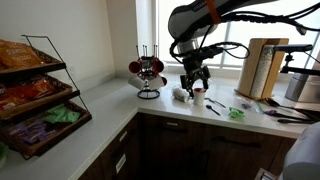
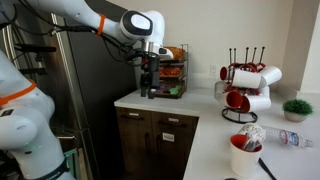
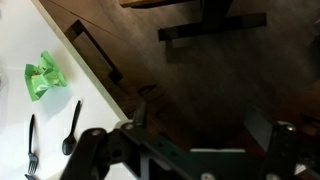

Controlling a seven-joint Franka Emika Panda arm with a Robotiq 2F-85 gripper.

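My gripper points down with its two fingers well apart, and nothing shows between them in the wrist view. Below it lies dark floor beside the counter. In exterior view 2 the gripper [image 2: 148, 92] hangs over the near edge of the white counter [image 2: 200, 140]. A green wrapped packet [image 3: 44, 76], a black spoon [image 3: 72, 130] and a dark fork [image 3: 32, 145] lie on the counter at the wrist view's left. A white mug with a red inside [image 2: 243, 155] stands on the counter, something clear and crumpled in its mouth.
A rack [image 2: 232, 77] carries several white and red mugs. Near it lie a clear bottle [image 2: 285, 136] and a potted plant [image 2: 297, 107]. A tiered shelf of snack packets [image 1: 45, 95] stands on the counter's far end. Between shelf and mug rack, the counter is bare.
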